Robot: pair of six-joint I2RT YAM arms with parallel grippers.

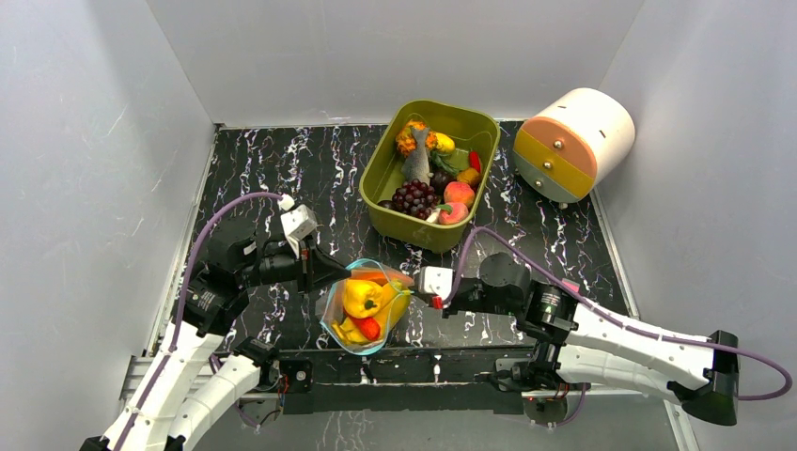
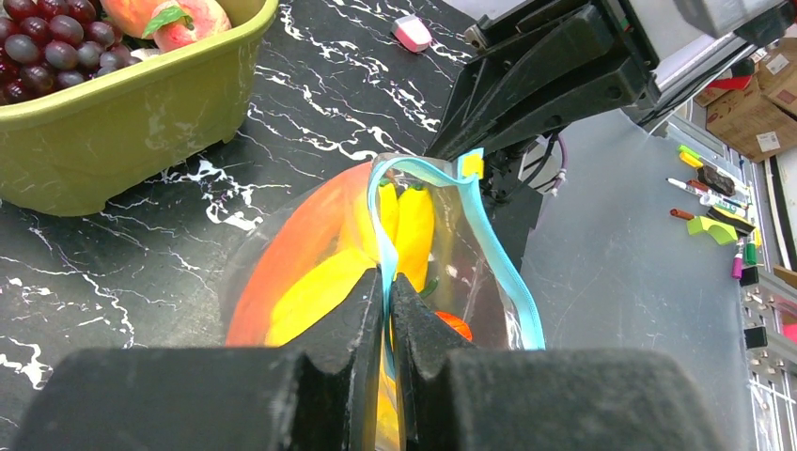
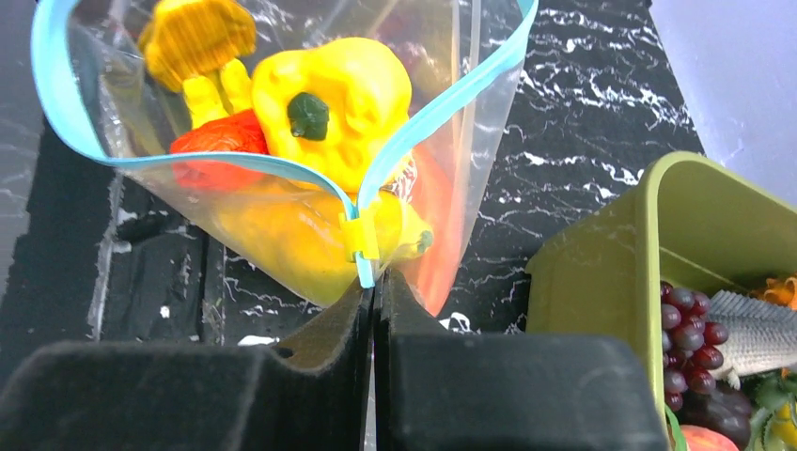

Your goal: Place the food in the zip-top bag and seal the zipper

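In the top view the clear zip bag (image 1: 327,310) hangs between my arms, its light blue zipper rim (image 2: 507,268) spread in a loop. Inside are a yellow pepper (image 3: 352,89), a red piece (image 3: 221,141) and more yellow food; an orange shape (image 2: 296,249) shows through the plastic. My left gripper is shut with the rim pinched between its fingertips. The right gripper is shut on the rim's corner, just below the yellow slider (image 3: 360,235). That slider sits at the corner where both rim strips meet.
Behind the bag stands a green bin (image 1: 414,228) holding grapes (image 1: 414,198), a fish (image 1: 416,169) and other food. A cream round cabinet (image 1: 601,122) is at the back right. A small pink and white object (image 2: 412,33) lies on the table. Dark marble left of the bin is clear.
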